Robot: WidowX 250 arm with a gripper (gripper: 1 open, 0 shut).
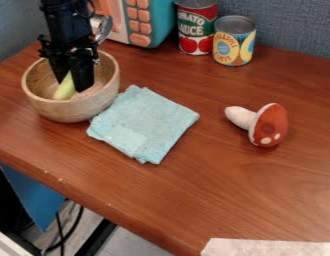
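My black gripper [73, 66] is down at the wooden bowl [58, 105] on the left of the table, its fingers inside or just over the bowl. A pale yellow-green elongated object [64, 89] stands tilted in the bowl at the fingertips; whether the fingers are closed on it I cannot tell. A folded light blue cloth [144, 123] lies right beside the bowl, and a toy mushroom [264, 125] with a red cap lies to the right.
At the back stand a teal toy appliance [148, 25], a red-and-green can [195, 30] and a yellow-label can [233, 43]. The table's front edge runs along the lower left. The right and front-centre wood is mostly clear.
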